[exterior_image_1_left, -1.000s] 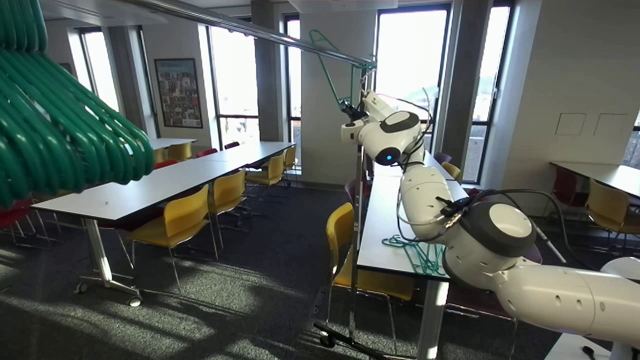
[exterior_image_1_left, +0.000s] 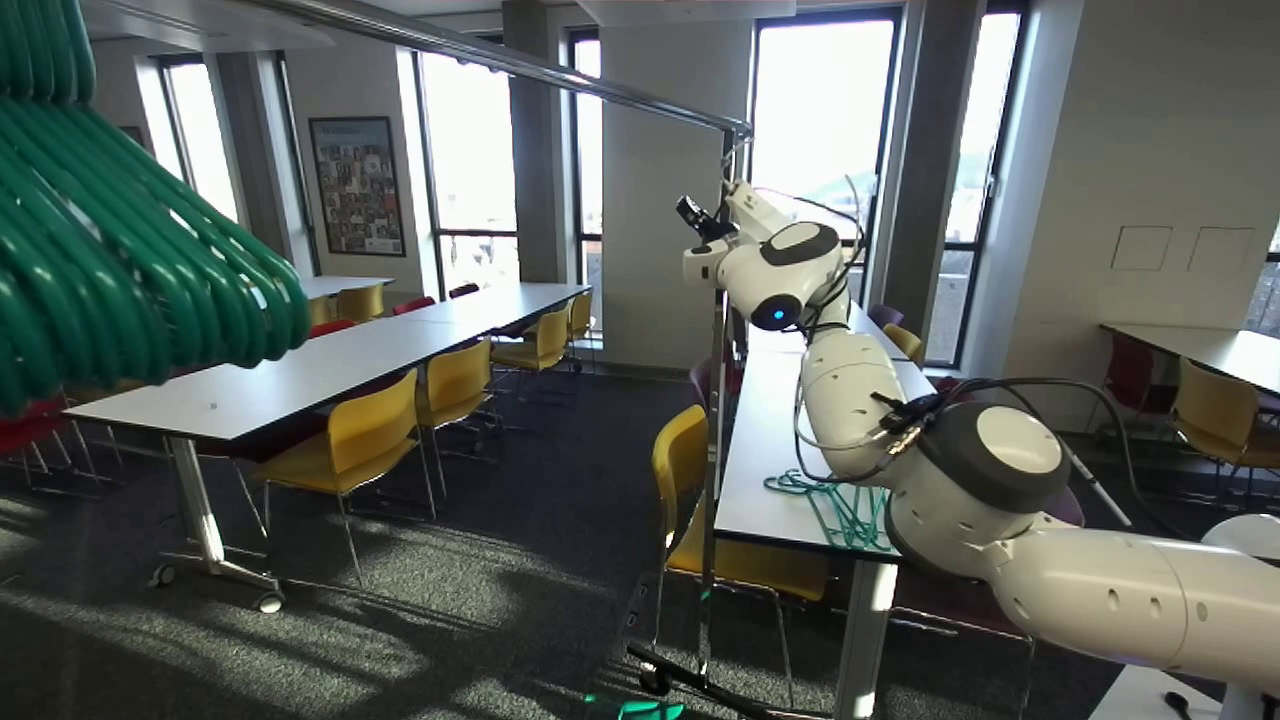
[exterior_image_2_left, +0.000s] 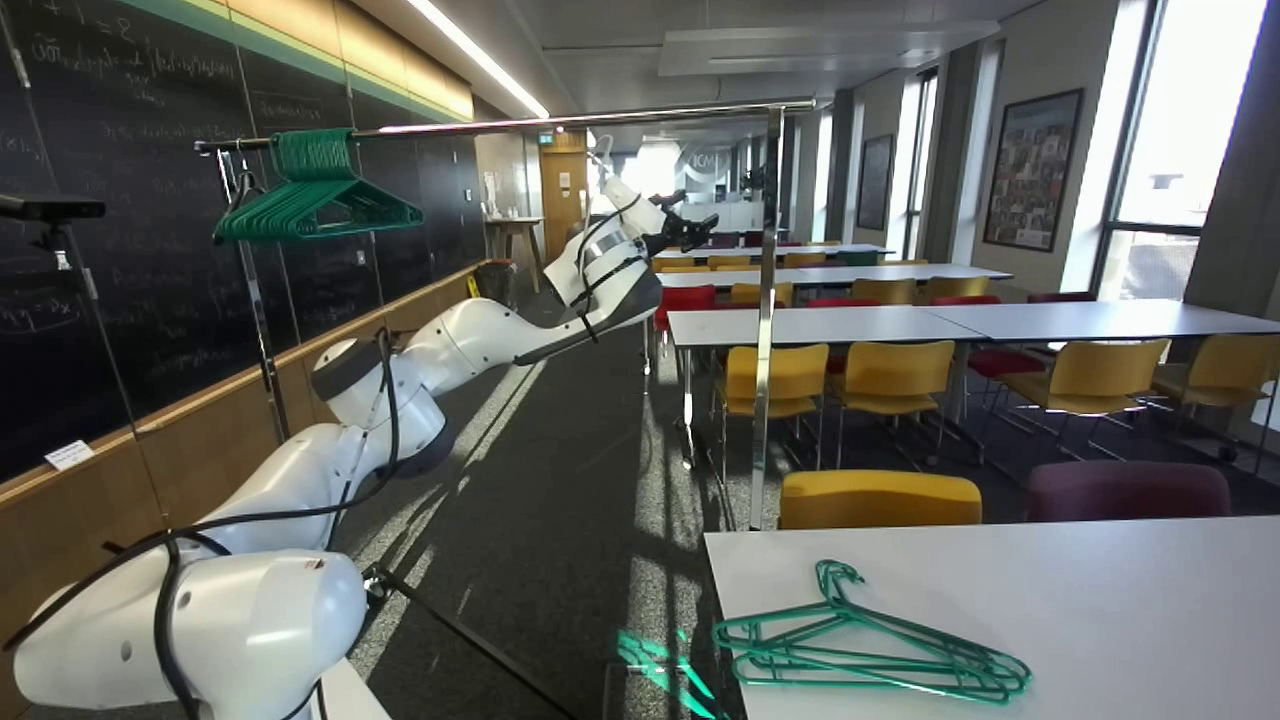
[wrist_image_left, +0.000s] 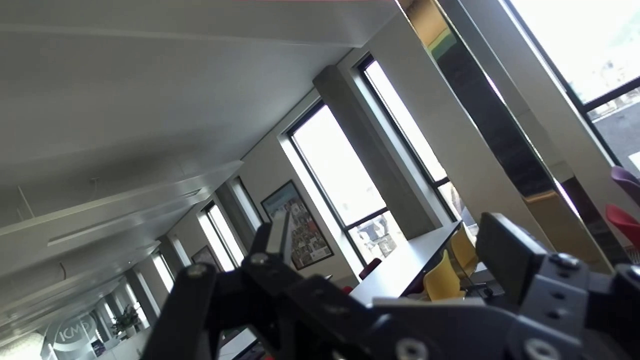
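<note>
My gripper (exterior_image_1_left: 701, 216) is raised beneath the far end of the metal rail (exterior_image_1_left: 600, 86), near its upright post. In the wrist view its dark fingers (wrist_image_left: 510, 258) stand wide apart, with only the room between them. Low by the floor, a green hanger (exterior_image_2_left: 662, 672) shows as a blurred shape in exterior view 2; a piece of the hanger (exterior_image_1_left: 650, 710) also enters the bottom edge of exterior view 1. Several green hangers (exterior_image_2_left: 314, 198) hang bunched at the rail's other end. More green hangers (exterior_image_2_left: 864, 648) lie in a pile on the white table.
The rail's upright post (exterior_image_2_left: 765, 324) stands close to my gripper. Its dark base (exterior_image_1_left: 702, 686) crosses the floor. Yellow chairs (exterior_image_1_left: 366, 432) and long white tables (exterior_image_1_left: 282, 384) fill the room beyond, while the rail's middle is bare.
A second ago my gripper had a green hanger up at the rail. Now that hanger is gone from the fingers, which have parted, and a green hanger shows down low. The arm looks unmoved.
</note>
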